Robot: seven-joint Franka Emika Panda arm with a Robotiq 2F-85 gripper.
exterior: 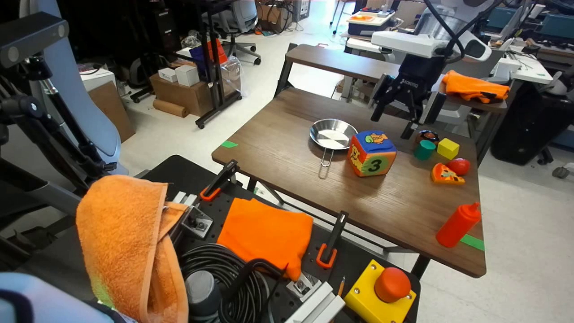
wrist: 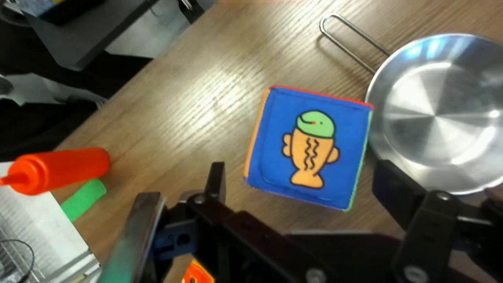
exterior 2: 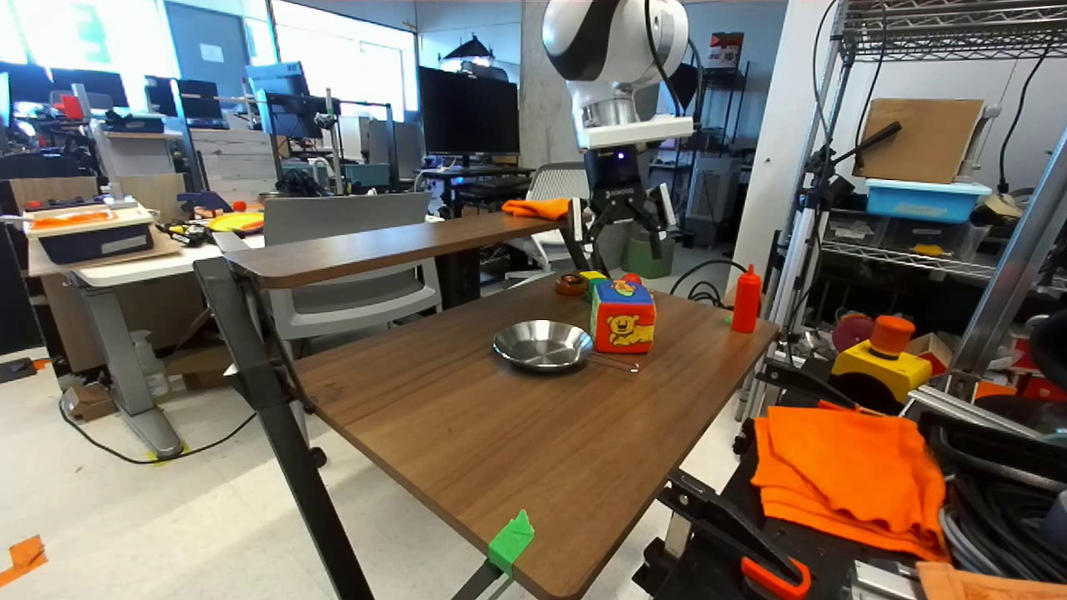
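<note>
A soft picture cube (exterior: 372, 154) rests on the brown table, its blue top with an orange fish (wrist: 311, 155) facing up in the wrist view. Beside it lies a small steel pan (exterior: 333, 133), whose wire handle (wrist: 351, 40) points toward the table's front edge. My gripper (exterior: 393, 119) is open above and behind the cube, with nothing held. Its fingers (wrist: 216, 181) stand wide apart in the wrist view, and the cube shows beyond them, not touched. In exterior view 2 the gripper (exterior 2: 617, 238) hangs clear over the table's far part.
Right of the cube sit a green cup (exterior: 424, 150), a yellow block (exterior: 447, 148), a red ball (exterior: 458, 166), a toy pizza slice (exterior: 447, 175) and a dark round item (exterior: 428, 136). A red bottle (exterior: 458, 225) stands near the front right corner. The table's left end is bare but for a bit of green tape.
</note>
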